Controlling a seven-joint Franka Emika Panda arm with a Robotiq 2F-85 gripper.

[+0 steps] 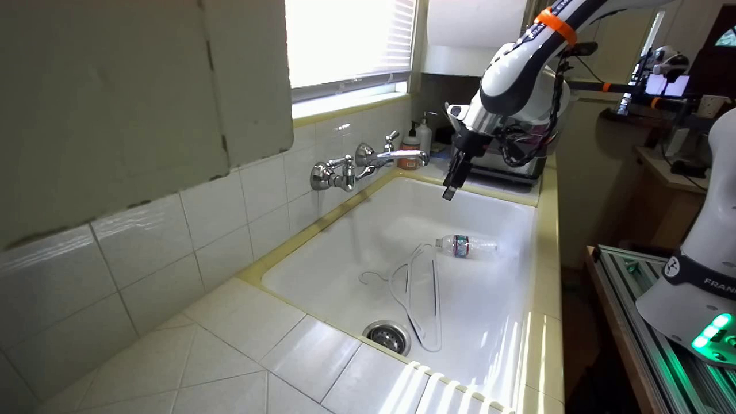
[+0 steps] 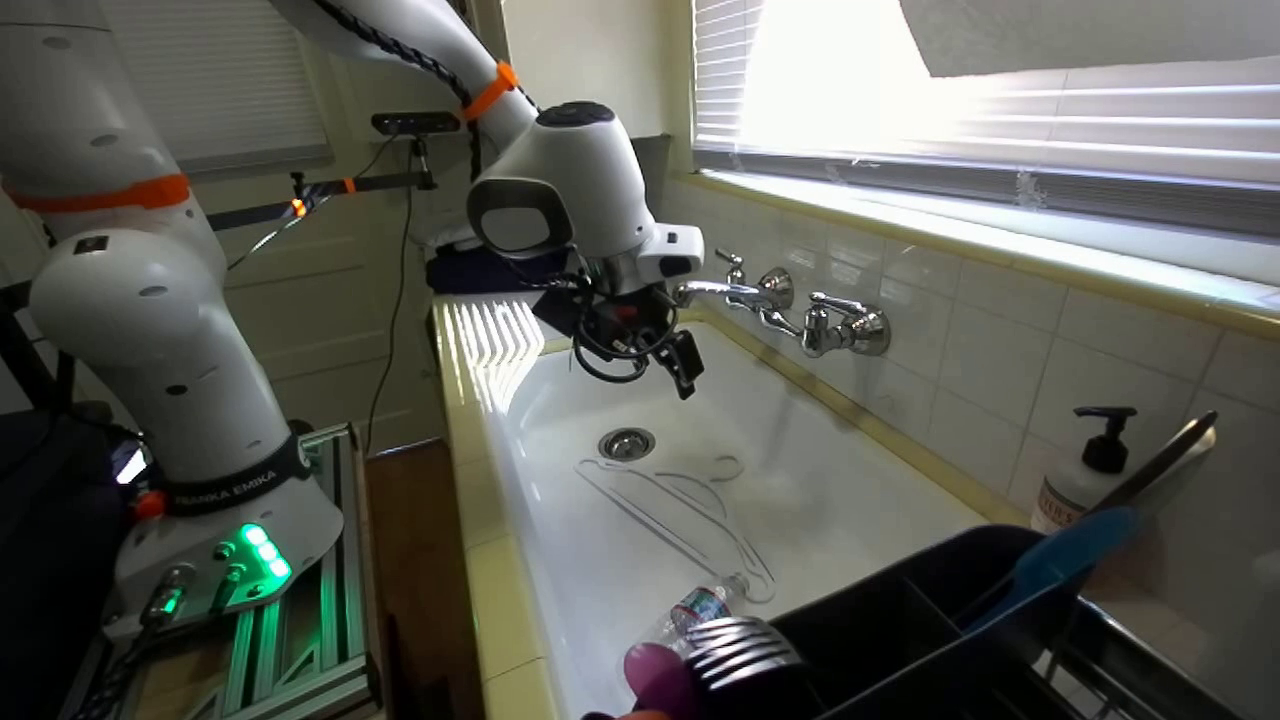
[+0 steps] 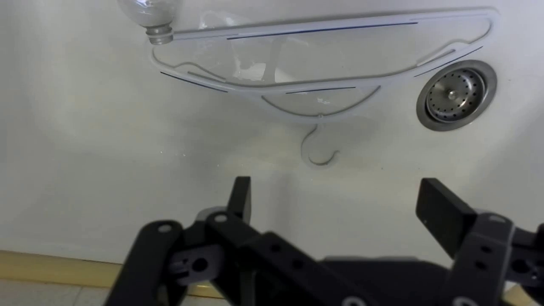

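High over the white sink, my gripper stands open, its two black fingers wide apart and nothing between them. A white clothes hanger lies flat on the sink floor, beyond the fingertips in the wrist view, its hook pointing toward them. Beside one end of the hanger rests a clear plastic bottle on its side, with a coloured label. Only the bottle's neck end shows in the wrist view.
Near the hanger's other end is the metal drain. The wall faucet juts over the sink. A black dish rack with utensils and a soap bottle stand at one end. Most of the sink floor is bare.
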